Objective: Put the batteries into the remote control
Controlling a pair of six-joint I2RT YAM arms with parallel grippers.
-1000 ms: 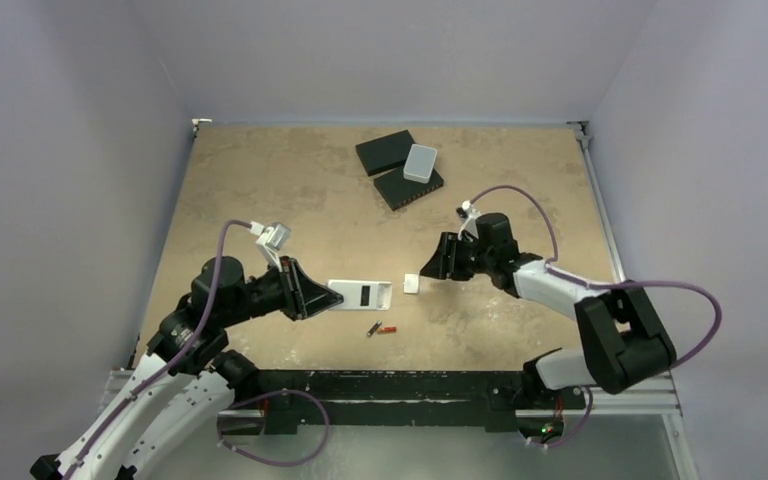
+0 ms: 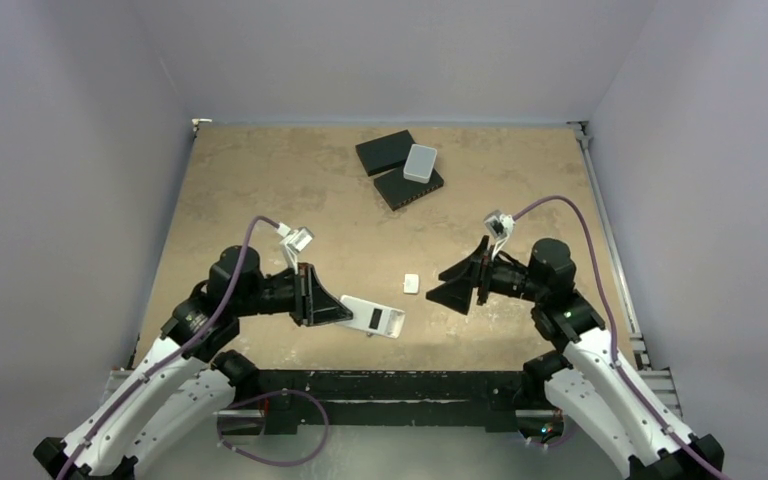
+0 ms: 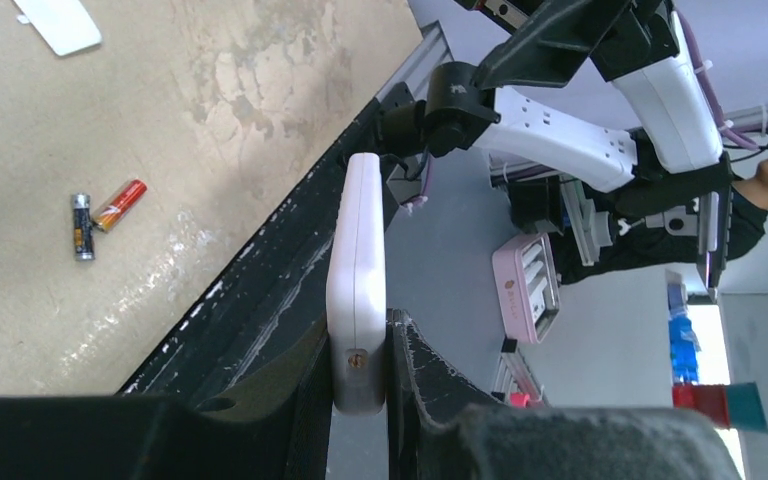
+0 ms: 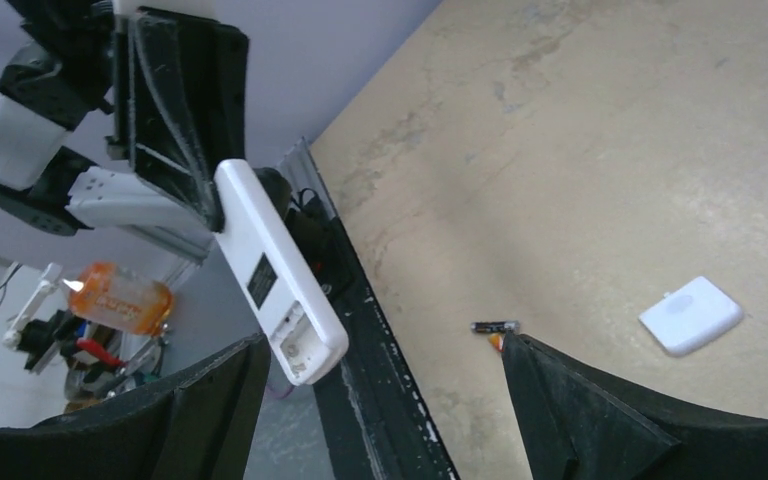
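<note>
My left gripper point(image 2: 332, 308) is shut on the white remote control point(image 4: 272, 262), which hangs above the table. In the right wrist view, the battery compartment at its lower end is uncovered and no battery shows inside. A black battery point(image 3: 82, 226) and an orange-red battery point(image 3: 120, 205) lie side by side on the table, mostly hidden under the remote from above. The small white battery cover point(image 2: 411, 284) lies flat on the table, apart from both grippers. Left of that cover in the right wrist view, my right gripper stands open with nothing between its fingers.
Black boxes point(image 2: 384, 152) with a grey case point(image 2: 420, 163) on top sit at the back middle. A dark rail point(image 2: 400, 385) runs along the table's front edge. Bare tabletop point(image 2: 290, 180) spreads widely on both sides of the boxes.
The remote, held in my left gripper, has swung forward and right, now covering the batteries from above. The right gripper has moved away from the cover and turned towards the remote.
</note>
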